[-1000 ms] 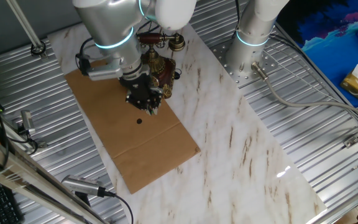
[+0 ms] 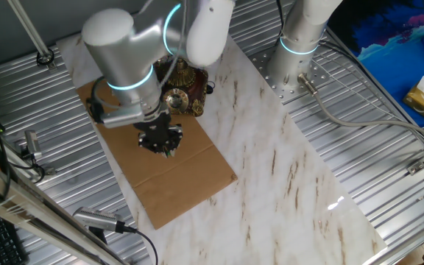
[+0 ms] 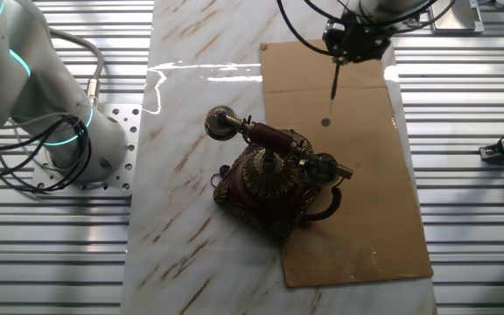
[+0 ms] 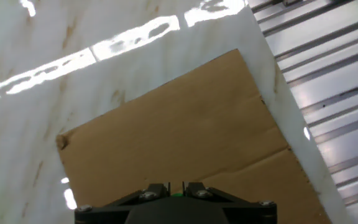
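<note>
Over the brown cardboard sheet (image 2: 182,184) hangs my gripper (image 2: 169,152), tips pointing down. In the wrist view the fingertips of the gripper are close together at the bottom edge, with a bit of green between or behind them; no held object can be made out. A small black disc (image 3: 325,122) lies flat on the cardboard in exterior view 2, just below the gripper (image 3: 340,59) in the picture and apart from it. Between them shows a thin dark streak (image 3: 334,83); whether it is an object or a shadow, I cannot tell.
An ornate old-style telephone (image 3: 269,179) with its handset across the top stands partly on the cardboard, beside my arm. White marbled tabletop (image 2: 271,184) is free toward the front. Slatted metal (image 2: 72,177) borders it, with a camera-like device (image 2: 98,219) on the left.
My gripper has moved forward and slightly left in exterior view 1, toward the picture's lower edge and away from the telephone. The black disc seen on the cardboard a second ago is hidden there now.
</note>
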